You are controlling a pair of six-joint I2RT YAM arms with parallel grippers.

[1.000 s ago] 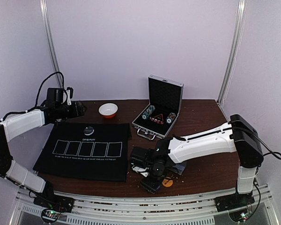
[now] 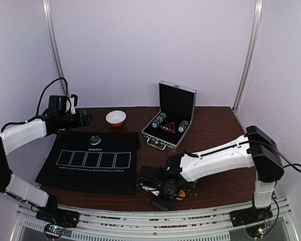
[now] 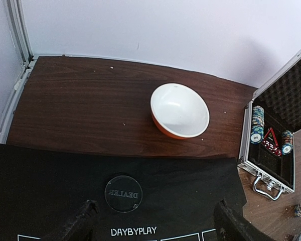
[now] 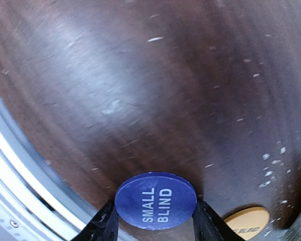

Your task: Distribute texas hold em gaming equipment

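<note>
In the right wrist view a blue SMALL BLIND disc (image 4: 156, 201) sits between the fingertips of my right gripper, which is shut on it at both edges. It looks larger and closer than the orange BLIND disc (image 4: 251, 222) lying on the table beside it. From the top, my right gripper (image 2: 161, 203) is low near the front edge and hides the blue disc. My left gripper is open and empty above the black mat (image 3: 50, 175). A clear DEALER disc (image 3: 123, 194) rests on that mat above the DAYBYPLAY print.
An open silver case (image 2: 163, 142) with chip stacks (image 3: 257, 124) and red dice (image 3: 271, 146) stands at the back middle. A white-and-orange bowl (image 2: 116, 118) is left of it. Free tabletop (image 2: 218, 125) lies at the right.
The right gripper has shifted slightly nearer the front edge. The left arm has moved slightly toward the front.
</note>
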